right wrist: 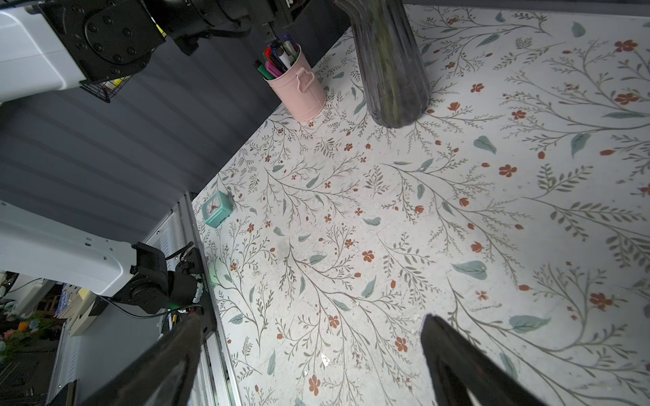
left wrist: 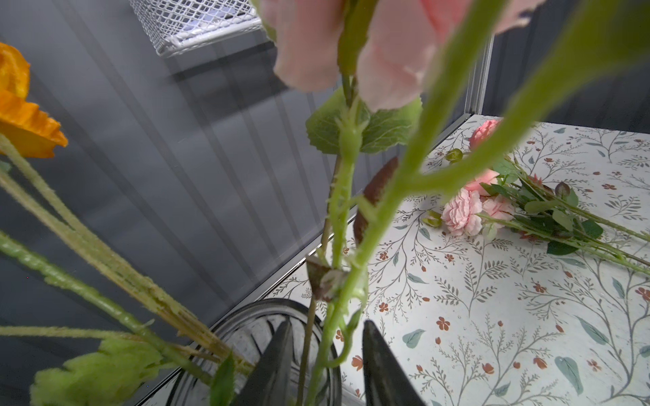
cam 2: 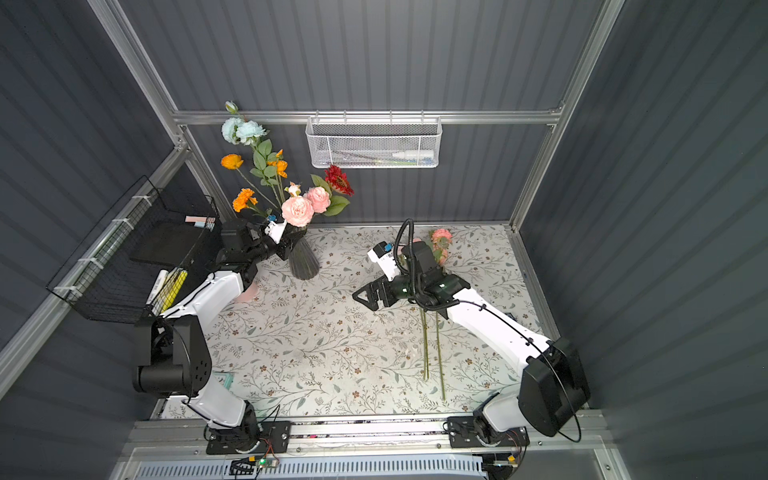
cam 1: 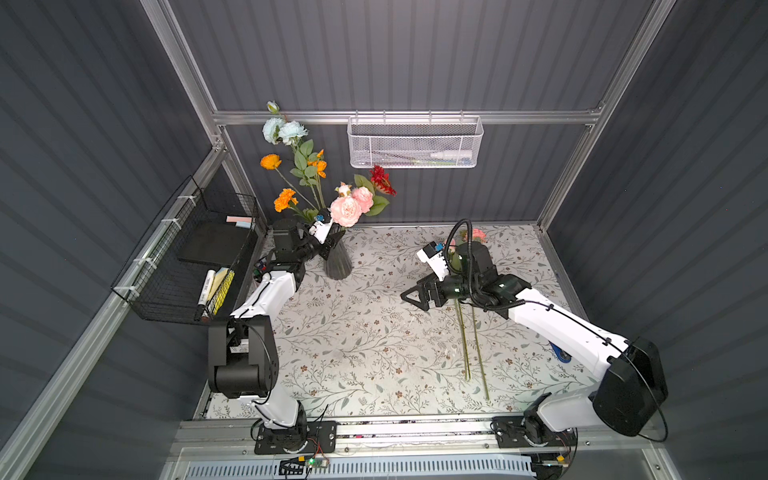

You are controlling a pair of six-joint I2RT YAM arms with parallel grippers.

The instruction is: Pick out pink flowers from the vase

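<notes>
The dark ribbed vase point(cam 1: 339, 262) holds orange, pale blue and red flowers and pink roses point(cam 1: 345, 209). At its mouth is my left gripper, part open, with thin green stems between and just beyond its fingers; whether they touch is unclear. My right gripper is open over bare tabletop, right of the vase, with nothing between its fingers. Picked pink flowers point(left wrist: 463, 211) lie on the table at the right, their stems reaching toward the front, partly hidden by the right arm in the top views.
A black wire basket point(cam 1: 188, 264) hangs on the left wall, a white mesh basket point(cam 1: 414, 148) on the back rail. A pink pen cup point(right wrist: 298, 94) and teal box point(right wrist: 216, 208) stand at the left. The table's centre is clear.
</notes>
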